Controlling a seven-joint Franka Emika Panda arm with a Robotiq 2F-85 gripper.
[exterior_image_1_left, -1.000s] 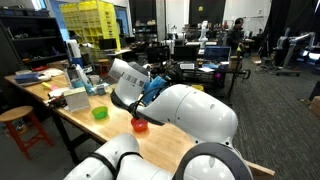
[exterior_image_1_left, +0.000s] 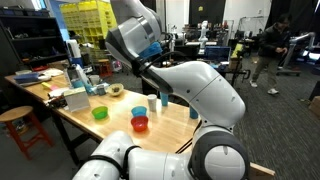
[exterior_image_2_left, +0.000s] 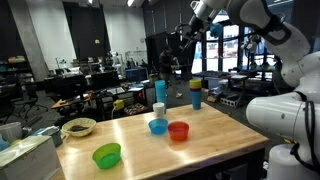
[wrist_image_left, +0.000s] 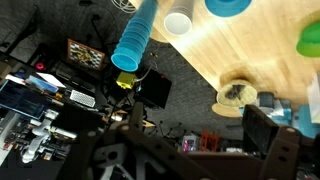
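High above the table, my gripper is open, its dark fingers far apart with nothing between them. It also shows, small, at the top of exterior view 2 (gripper (exterior_image_2_left: 187, 38)). On the table stand a green bowl (exterior_image_2_left: 107, 155), a blue bowl (exterior_image_2_left: 158, 126) and a red bowl (exterior_image_2_left: 178, 131). Behind the blue bowl is a white cup (exterior_image_2_left: 159, 109), with a tall blue cup or stack (exterior_image_2_left: 160, 90) beyond it. Another blue upright item (exterior_image_2_left: 196, 97) stands farther right. From above, the ribbed blue stack (wrist_image_left: 135, 42) and white cup (wrist_image_left: 179, 18) are at the top.
A shallow woven basket (exterior_image_2_left: 78, 129) lies near the table's far left side. White boxes (exterior_image_2_left: 28, 158) crowd the left end. The table's right front (exterior_image_2_left: 225, 140) is bare wood. Stools (exterior_image_1_left: 35, 140) and office furniture stand around it.
In exterior view 1 the arm's forearm and wrist have swung upward, away from the tabletop, uncovering more of the bowls and cups. The tabletop things have not visibly moved.
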